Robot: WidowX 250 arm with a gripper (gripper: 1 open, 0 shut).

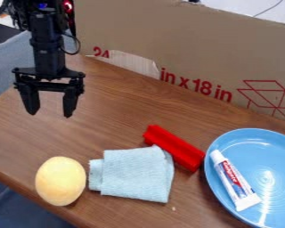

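My black gripper [51, 103] hangs at the upper left over the wooden table, its fingers apart with nothing between them. At the lower right a blue plate [271, 175] holds a white toothpaste tube [234, 181]. A red ridged block [174, 146] lies just left of the plate. A folded light-blue cloth [133, 176] lies at the front middle, and a pale yellow rounded object [61, 182] sits to its left, near the table's front edge.
A large cardboard box [192, 53] stands along the back of the table. The left and middle of the wooden surface [109, 116] are otherwise bare.
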